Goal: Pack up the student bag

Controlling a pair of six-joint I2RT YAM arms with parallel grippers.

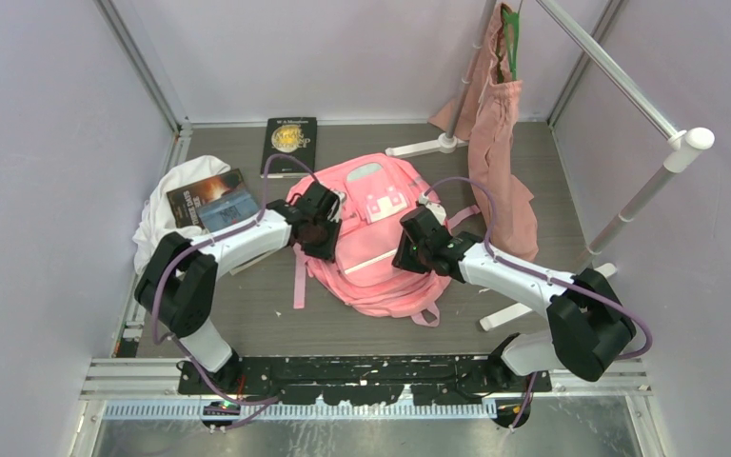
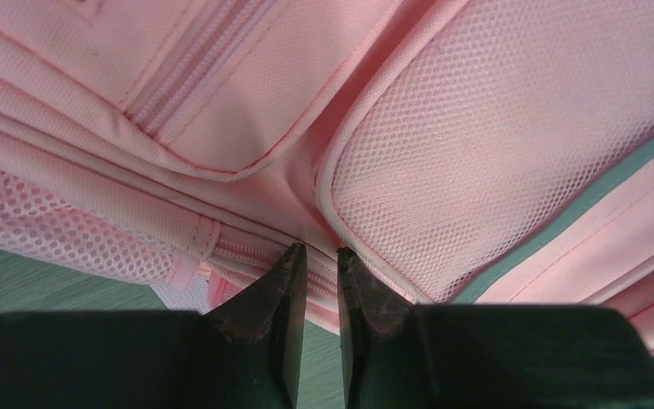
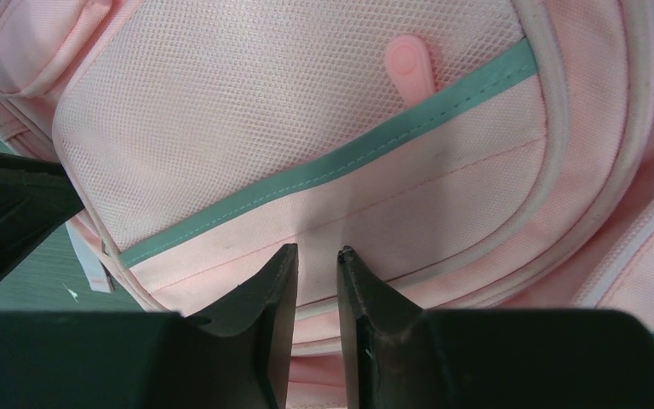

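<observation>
The pink backpack (image 1: 376, 286) lies flat in the middle of the floor. My left gripper is at the bag's left part, fingertips slightly apart over a zipper track (image 2: 247, 245), beside the mesh panel's edge. My right gripper is over the bag's lower right, fingertips slightly apart above the pale panel below a green-edged mesh pocket (image 3: 281, 94), where a pink zipper pull (image 3: 407, 64) shows. Neither gripper visibly holds fabric.
Books (image 1: 190, 200) lie on a white cloth (image 1: 157, 243) at the left. A dark book (image 1: 288, 133) lies behind. A pink garment on a green hanger and a metal rack (image 1: 628, 205) occupy the right. Bare floor lies in front.
</observation>
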